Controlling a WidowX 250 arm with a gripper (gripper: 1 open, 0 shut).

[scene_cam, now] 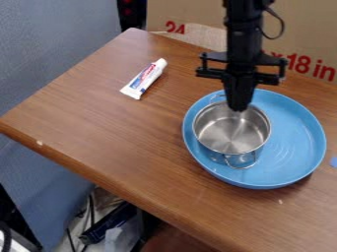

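Observation:
A steel pot [232, 138] with wire handles sits on a round blue plate [295, 148] on the right half of the wooden table. My black gripper [238, 100] hangs from the top with its tips low at the back rim of the pot; whether its fingers are apart or closed is hard to tell. A white toothpaste tube [144, 79] lies to the left, apart from the plate.
A cardboard backdrop [182, 18] stands behind the table. The table's left half [99, 108] is mostly clear. Cables and other items lie below the table's front-left edge.

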